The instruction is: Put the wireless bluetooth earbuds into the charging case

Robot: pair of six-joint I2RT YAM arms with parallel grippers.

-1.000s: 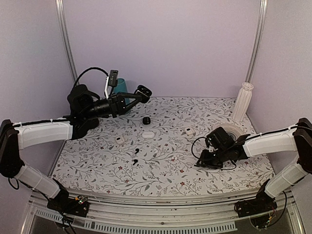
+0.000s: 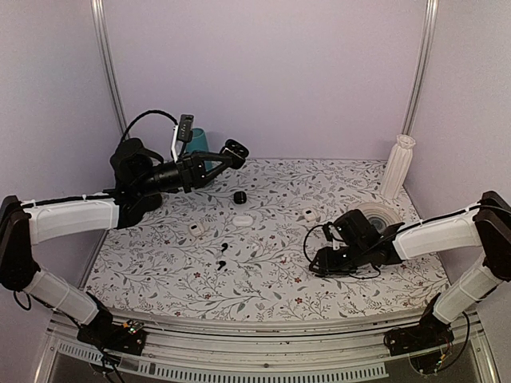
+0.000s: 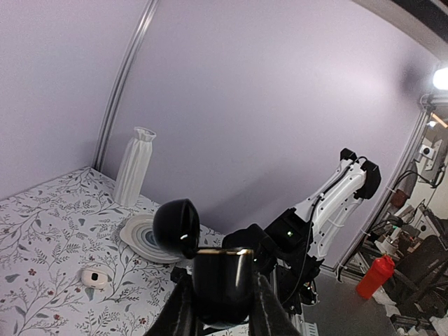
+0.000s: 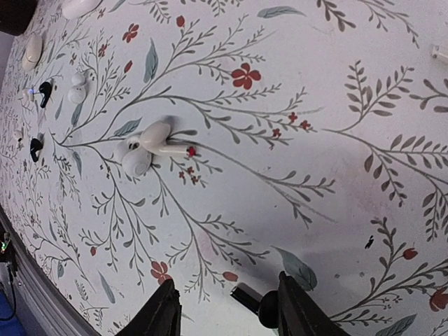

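My left gripper [image 2: 220, 163] is raised at the back left, shut on an open black charging case [image 3: 222, 283] with its lid up. My right gripper hangs low over the right part of the table, open, with a black earbud [image 4: 269, 308] lying at its right finger, stem pointing up-left; whether they touch I cannot tell. More black earbuds [image 2: 224, 247] lie near the table's middle, along with white earbuds [image 4: 157, 143] in the right wrist view.
A black case [image 2: 239, 197], white cases [image 2: 243, 221] and several small items lie on the middle of the table. A white vase [image 2: 398, 166], a plate [image 3: 138, 243] and a teal container [image 2: 198, 139] stand toward the back. The front middle is mostly clear.
My right gripper has moved slightly to the left in the top view. The left arm holding the case has stayed still.
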